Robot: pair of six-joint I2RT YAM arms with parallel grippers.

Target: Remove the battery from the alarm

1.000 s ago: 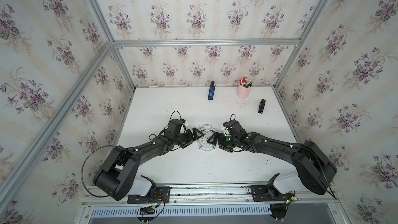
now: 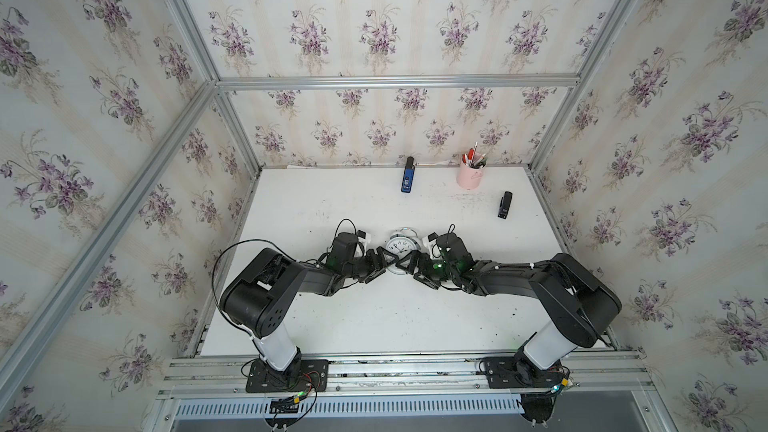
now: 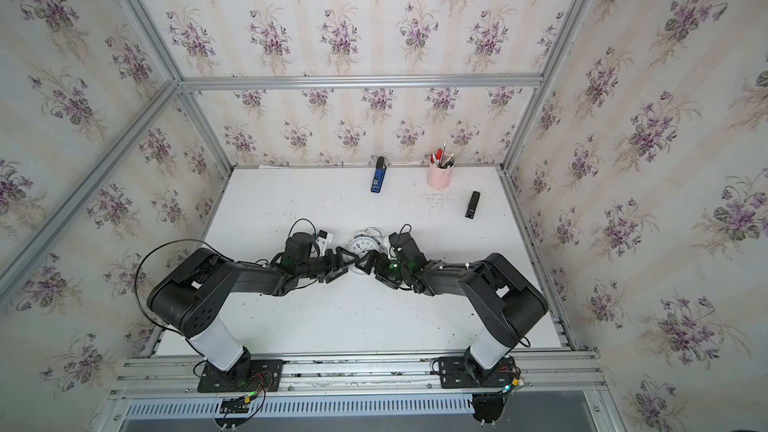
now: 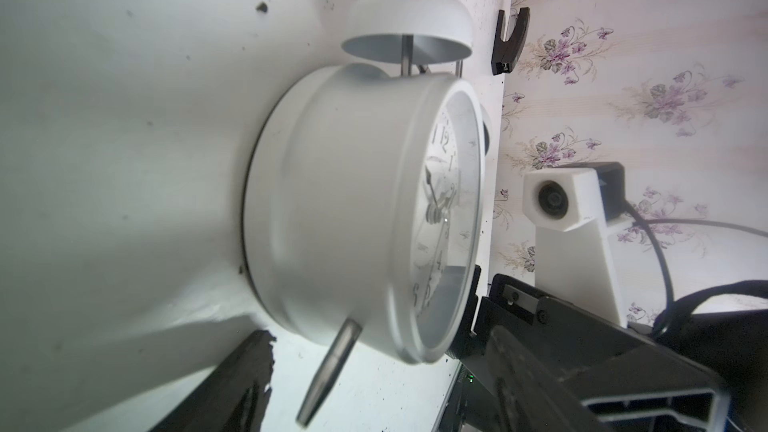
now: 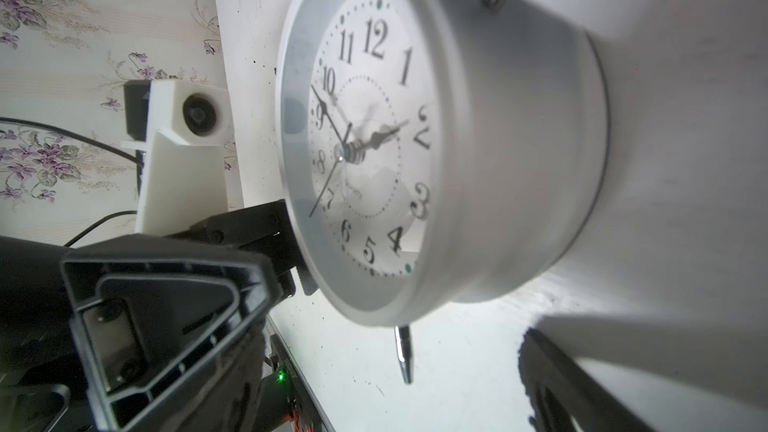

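Observation:
A white twin-bell alarm clock (image 2: 400,245) lies on its back mid-table, dial up and bells towards the far side. Its battery and back are hidden. In the left wrist view, the clock's side (image 4: 344,192) rests close to the table. My left gripper is open, its fingers spread on either side of a metal leg (image 4: 328,376). From the opposite side comes my right gripper, open too; the dial (image 5: 360,144) faces away from the table in its view. Both grippers are by the clock's near, leg end, and neither grips it.
Far back stand a blue device (image 2: 407,175) and a pink cup (image 2: 469,176) of pens. A black stapler (image 2: 505,205) lies at the back right. Open table surrounds the clock in front and behind.
The clock has shifted away from the robot's base, towards the table's far side. Both arms have swung forward at their elbows, with the grippers staying close to the clock.

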